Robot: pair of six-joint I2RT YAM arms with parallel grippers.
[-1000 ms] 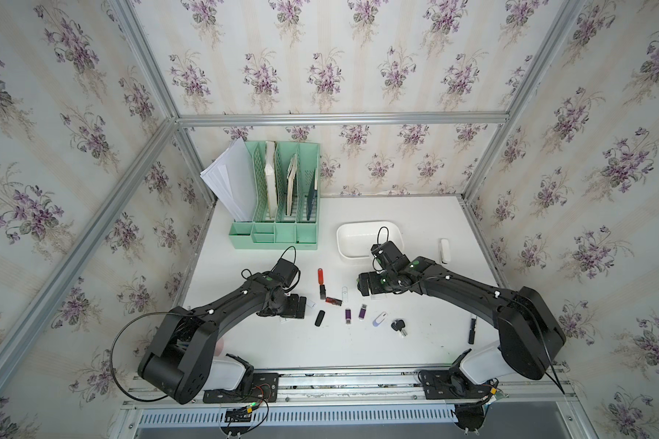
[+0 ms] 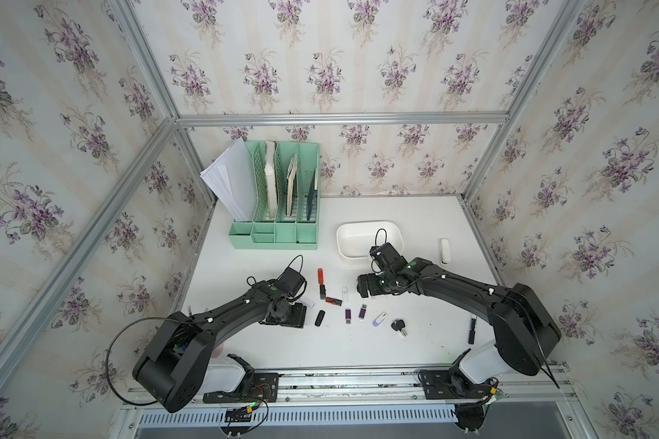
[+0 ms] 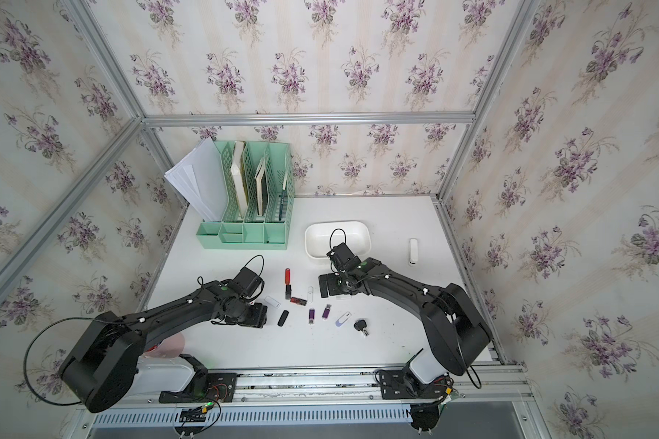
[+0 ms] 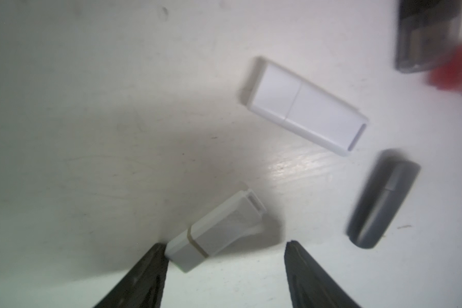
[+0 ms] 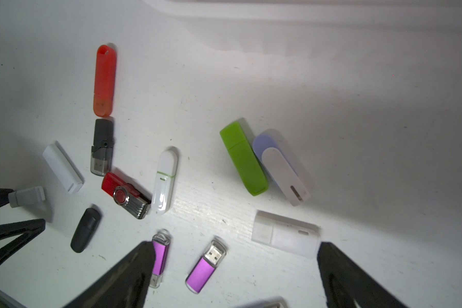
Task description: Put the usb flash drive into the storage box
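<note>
A small white usb drive with a brown band (image 4: 218, 231) shows in the left wrist view, its banded end against the left finger (image 4: 150, 269) of my left gripper. A clear gap separates it from the other finger, so the fingers stand part open and do not clasp it. In the right wrist view, that white drive's end also meets one left fingertip (image 5: 7, 194). My right gripper is open above the table, with no drive gripped; a white drive (image 5: 285, 233) shows beyond its fingers. The white open box (image 2: 369, 223) stands behind the right arm.
Several drives lie around: green (image 5: 243, 159), red swivel (image 5: 125, 195), purple (image 5: 205, 272), black (image 5: 85, 230), and another white one (image 4: 308, 107). A green file organiser (image 2: 274, 237) stands at the back left. The front table strip (image 2: 329, 351) is clear.
My left gripper has shifted slightly toward the table's front and a little to the right. The right arm has barely moved. Loose drives appear unmoved in the top left view.
</note>
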